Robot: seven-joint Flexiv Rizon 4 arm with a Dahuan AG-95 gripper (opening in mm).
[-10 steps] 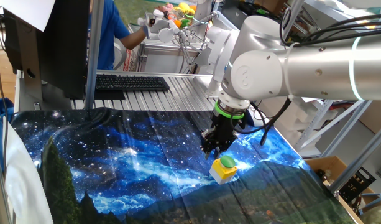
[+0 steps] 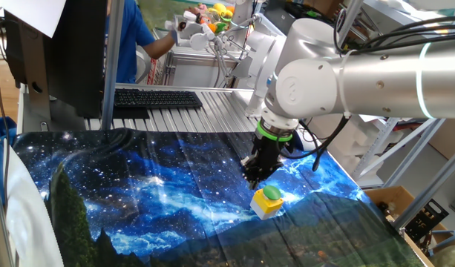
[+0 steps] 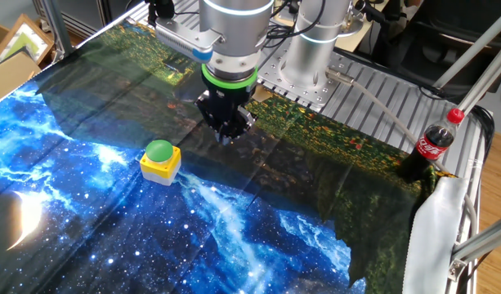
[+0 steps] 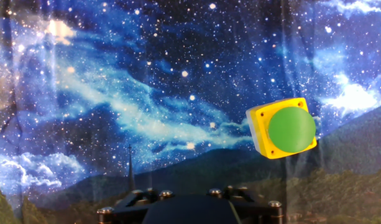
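A cube-shaped push button with a yellow top, pale lower body and green domed cap stands upright on the printed cloth. My gripper hangs above the cloth, pointing down, its dark fingers still partly apart with nothing visible between them. In the second exterior view, the gripper is to the right of the button, apart from it. The wrist view has the button right of centre, in full sight, while only the dark upper parts of the gripper show along the bottom edge.
A cola bottle stands at the right side of the table near a white sheet. A keyboard lies behind the cloth, beside a monitor. The cloth around the button is clear.
About a second ago the fingers were spread apart; now they are closer together, but not shut. The arm and button appear unmoved.
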